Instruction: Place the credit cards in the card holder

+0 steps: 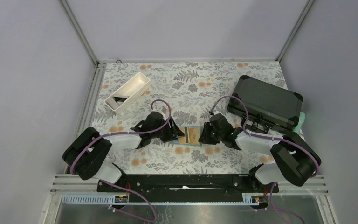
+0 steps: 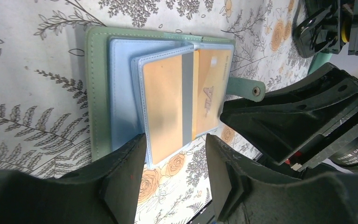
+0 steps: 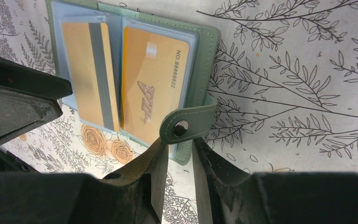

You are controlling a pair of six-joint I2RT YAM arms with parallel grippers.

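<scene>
The green card holder [image 2: 92, 93] lies spread open on the table, with clear blue sleeves inside. In the left wrist view, a gold card [image 2: 165, 107] with a grey stripe is in a sleeve leaf that stands tilted up from the left cover. The second gold card [image 3: 151, 84] lies flat in the right-hand sleeve. My left gripper is open, one finger by the raised leaf's lower edge; whether they touch I cannot tell. My right gripper is open a narrow gap at the holder's snap strap [image 3: 198, 122], whose end reaches its fingertips.
A white tray [image 1: 142, 83] with a few things inside stands at the back left. To the right is a dark case [image 1: 265, 100], with a pale green item [image 1: 300, 122] at its edge. Patterned cloth is clear behind the holder.
</scene>
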